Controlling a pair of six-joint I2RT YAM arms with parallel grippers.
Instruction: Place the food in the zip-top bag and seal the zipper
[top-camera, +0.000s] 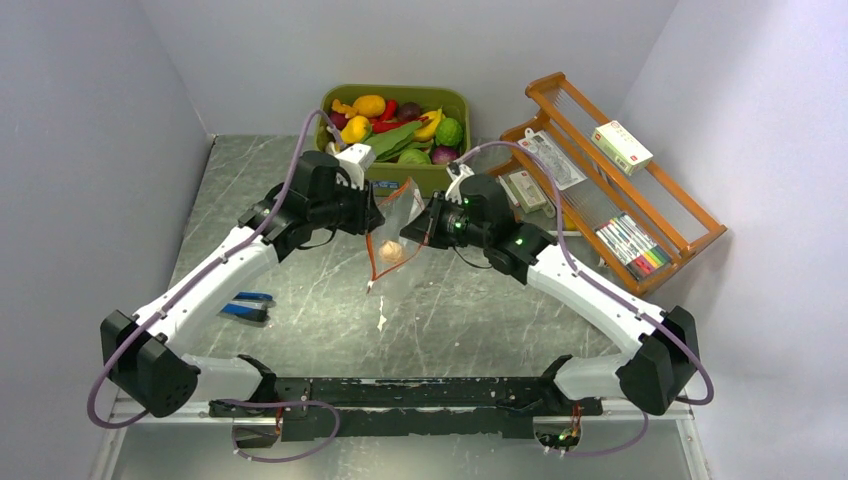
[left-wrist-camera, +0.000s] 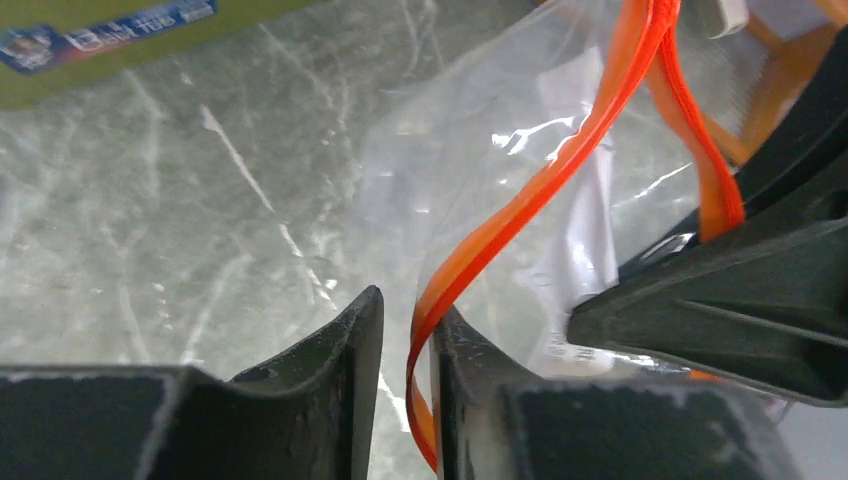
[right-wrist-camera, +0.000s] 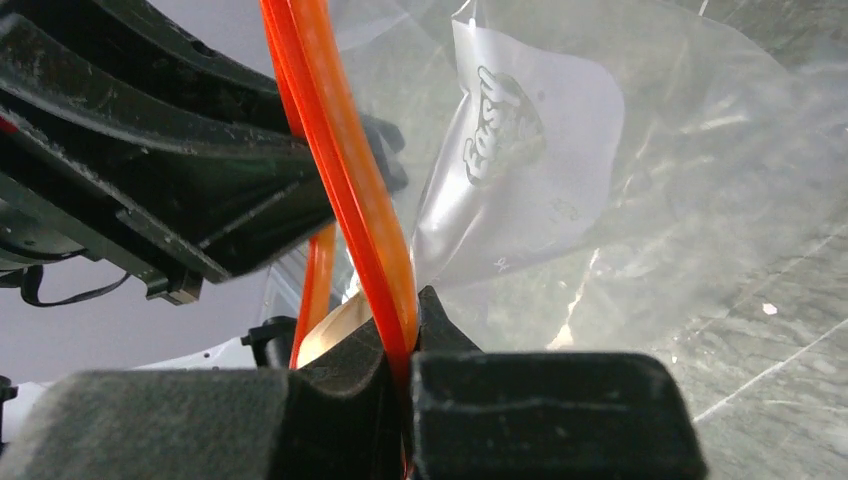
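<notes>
A clear zip bag (top-camera: 395, 230) with orange zipper edges hangs between my grippers in the middle of the table, a pale round food item (top-camera: 391, 250) inside. In the left wrist view, the orange zipper (left-wrist-camera: 500, 220) runs down between the fingers of my left gripper, which stand partly apart. My right gripper is shut on the other zipper edge, seen in the right wrist view; printed lettering (right-wrist-camera: 490, 125) shows on the bag.
A green bin of vegetables (top-camera: 390, 175) stands at the back. A wooden rack (top-camera: 690, 240) with boxes is at the right. Blue-handled tools (top-camera: 248, 308) lie at the left; the front of the table is clear.
</notes>
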